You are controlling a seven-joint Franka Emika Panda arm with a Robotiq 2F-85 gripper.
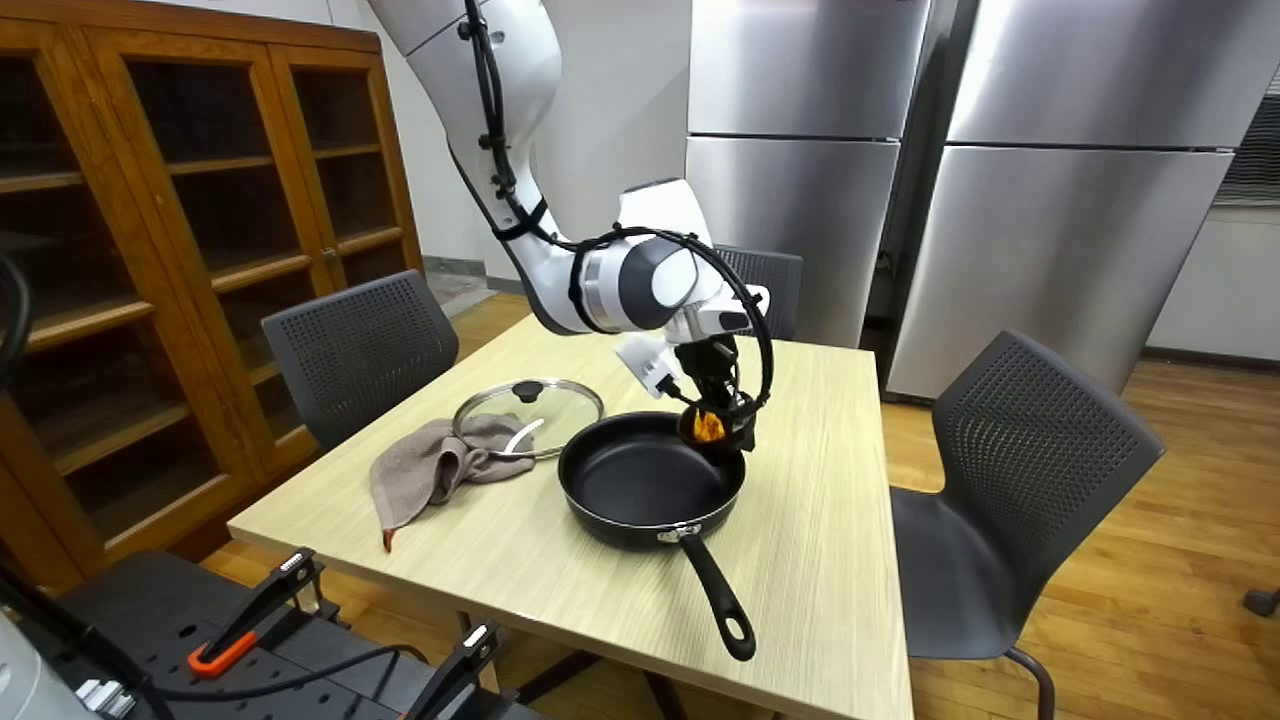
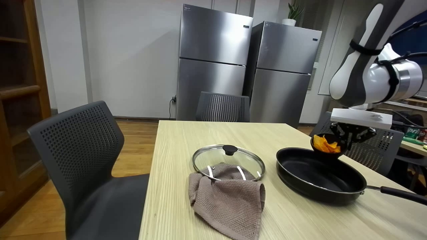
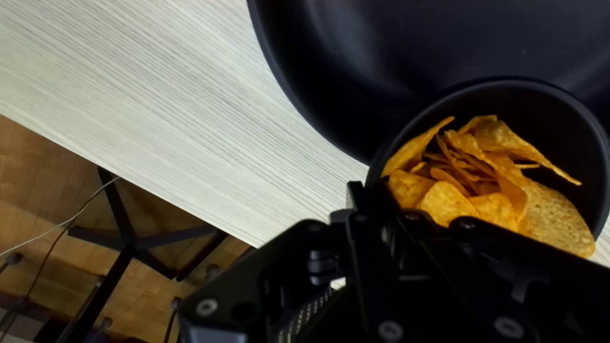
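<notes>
My gripper is shut on the rim of a small black bowl (image 3: 557,105), seen in the wrist view. Orange tortilla chips (image 3: 492,183) fill much of the bowl. In exterior view 2 the bowl (image 2: 334,153) hangs over the far rim of the black frying pan (image 2: 320,195), tilted so that its chips face the camera. The pan's inside (image 1: 648,474) is bare in exterior view 1, and its handle (image 1: 717,594) points toward the table's front right. Part of the bowl is hidden behind the gripper.
Left of the pan, a glass lid (image 1: 564,414) with a black knob leans on a crumpled brown towel (image 1: 420,468). The light wooden table (image 1: 816,540) is clear to the right and at the back. Chairs (image 1: 1020,480) stand around it.
</notes>
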